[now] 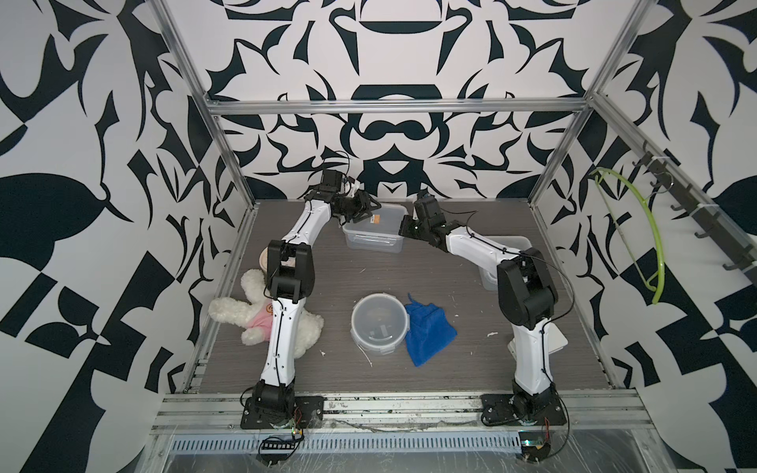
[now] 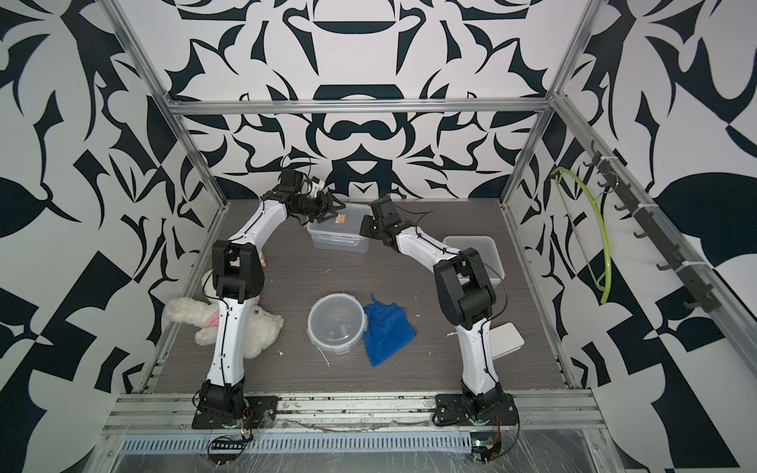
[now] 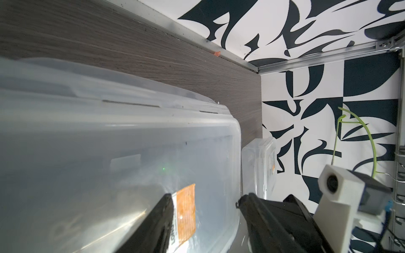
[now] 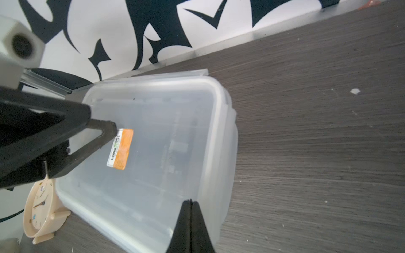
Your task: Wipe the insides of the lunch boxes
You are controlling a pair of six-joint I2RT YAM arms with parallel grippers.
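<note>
A lidded clear lunch box (image 1: 374, 236) with an orange label stands at the back middle. My left gripper is over its left part, fingers spread apart over the lid; whether anything is between them is unclear. My right gripper is shut with nothing visible between its fingertips, at the box's right end. A round container (image 1: 378, 323) stands at the front middle beside a blue cloth (image 1: 428, 331). Another clear box (image 2: 485, 248) is at the right, partly behind the right arm.
A white plush toy (image 1: 303, 331) and a cream clock (image 4: 40, 208) are on the left. A white flat object (image 2: 504, 337) lies at the front right. The table between the back box and round container is clear. A green hanger (image 1: 654, 228) hangs on the right wall.
</note>
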